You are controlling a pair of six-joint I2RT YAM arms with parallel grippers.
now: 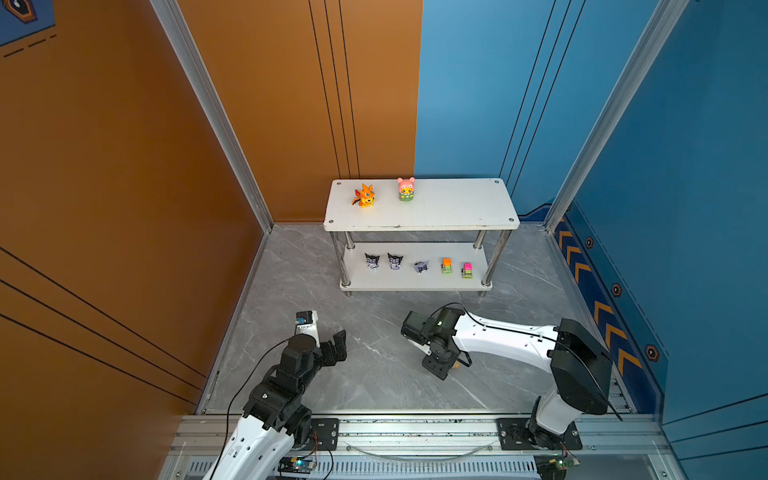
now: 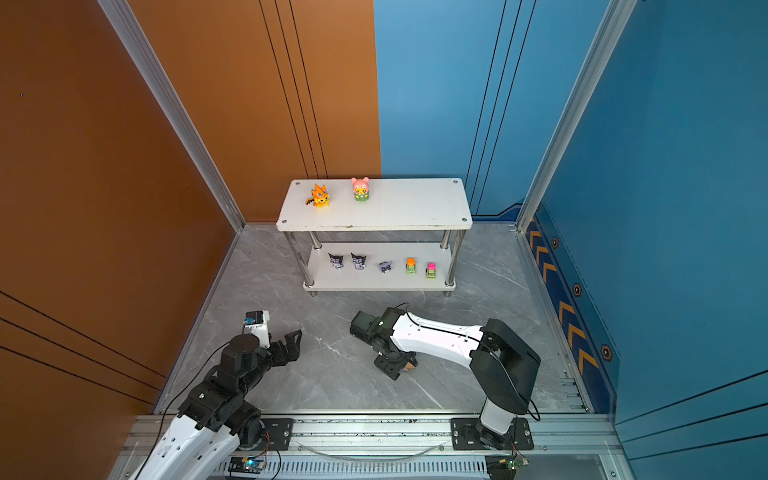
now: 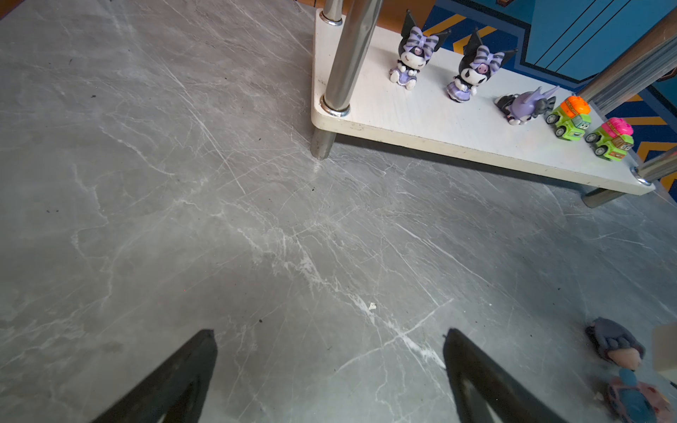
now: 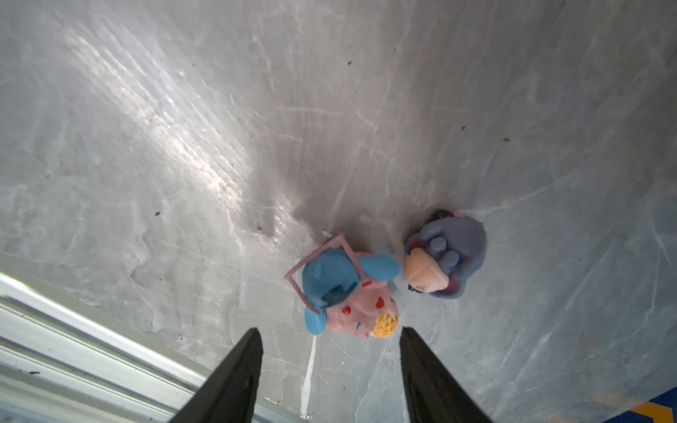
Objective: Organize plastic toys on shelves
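Note:
Two toys lie close together on the grey floor in the right wrist view: a pink and blue figure [image 4: 363,306] and a grey-blue figure [image 4: 462,246] to its right. Above them hovers my right gripper, fingers apart and empty, with the pink toy nearest the gap. In the top left view this gripper [image 1: 438,366] mostly covers both toys. My left gripper is open over bare floor. Across the lower shelf [image 1: 376,280] stand black-and-purple figures [image 3: 417,53], a purple one lying down [image 3: 525,105] and two green toy cars [image 3: 571,118].
An orange figure [image 1: 365,197] and a pink-eared figure [image 1: 406,189] stand on the left half of the upper shelf [image 1: 464,204], whose right half is bare. Metal posts [image 3: 352,56] hold up the shelves. A metal rail [image 4: 91,352] borders the floor near the toys.

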